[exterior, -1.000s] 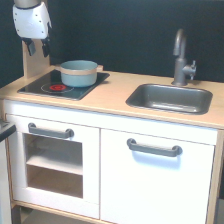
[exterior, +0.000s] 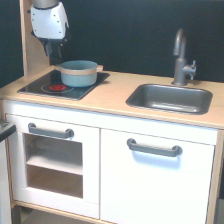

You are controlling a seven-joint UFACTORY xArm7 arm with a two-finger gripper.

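Note:
A blue-grey pot (exterior: 78, 77) stands upright on the dark stovetop (exterior: 38, 86), overlapping its right part. Behind and to the left of the pot, my gripper (exterior: 54, 53) points down from the white arm (exterior: 48, 20). Its dark fingers reach close to the pot's rim in the view, but contact is not clear. They are too small and dark against the backdrop to show whether they are open or shut.
A metal sink (exterior: 170, 98) with a grey faucet (exterior: 181, 58) lies to the right. Bare wooden counter (exterior: 112, 92) separates it from the stovetop. Below are an oven door (exterior: 55, 165) with a grey handle and a white cabinet door (exterior: 150, 185).
My arm and gripper have moved to the right and slightly down, closer to the pot. The pot looks unmoved.

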